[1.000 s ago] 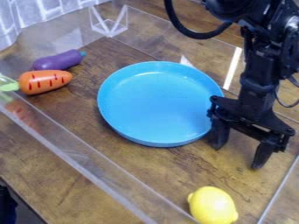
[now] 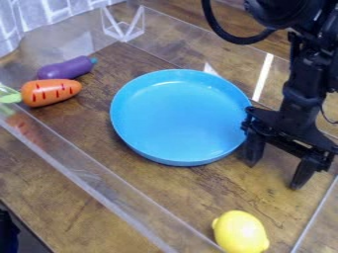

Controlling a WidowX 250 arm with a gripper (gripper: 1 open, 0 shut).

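My black gripper (image 2: pixel 275 164) stands low on the right side of the wooden surface, just right of a blue plate (image 2: pixel 180 115). Its two fingers are spread apart over bare wood, with nothing between them. A yellow lemon (image 2: pixel 240 233) lies at the bottom, below and left of the gripper. An orange carrot toy (image 2: pixel 50 92) and a purple eggplant toy (image 2: pixel 66 68) lie at the upper left.
Clear plastic walls run along the left and lower edges, with a clear bracket (image 2: pixel 123 29) at the top. Bare wood (image 2: pixel 119 186) fills the lower middle, between plate and lemon.
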